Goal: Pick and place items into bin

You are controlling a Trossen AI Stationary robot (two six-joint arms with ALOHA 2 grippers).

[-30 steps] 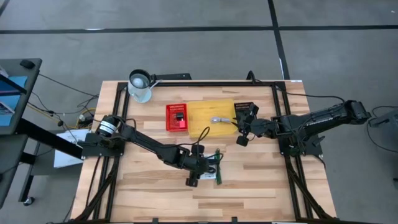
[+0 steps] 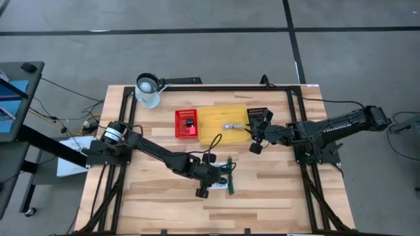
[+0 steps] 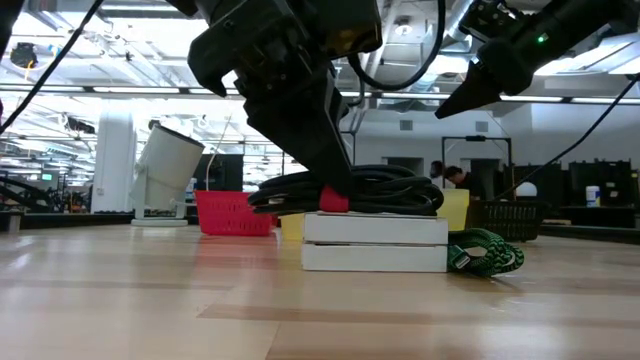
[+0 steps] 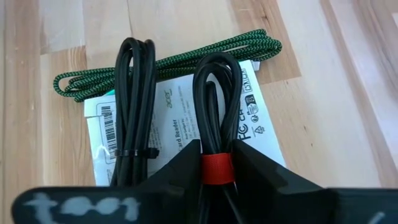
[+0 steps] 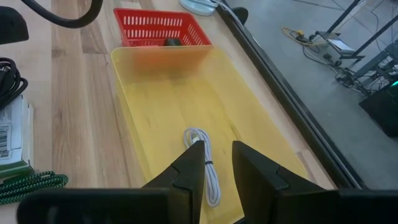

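In the left wrist view my left gripper is shut on a coiled black cable with a red strap (image 4: 217, 169), gripping it at the strap. That cable still lies across white boxes (image 4: 177, 109), beside a second black cable (image 4: 134, 102) bound with a black tie. A green braided cord (image 4: 205, 53) runs along the boxes' far edge. My right gripper stands open above the yellow bin (image 5: 168, 93), its fingers apart and empty. Inside that bin lies a white cable (image 5: 208, 162), seen between and below the fingers.
A red basket (image 5: 163, 28) with small items adjoins the yellow bin's far end, and a black basket (image 3: 505, 218) stands at its other side. Bare wood (image 2: 275, 196) spreads across the front right of the table. A white lamp-like object (image 2: 147, 98) is at the back left.
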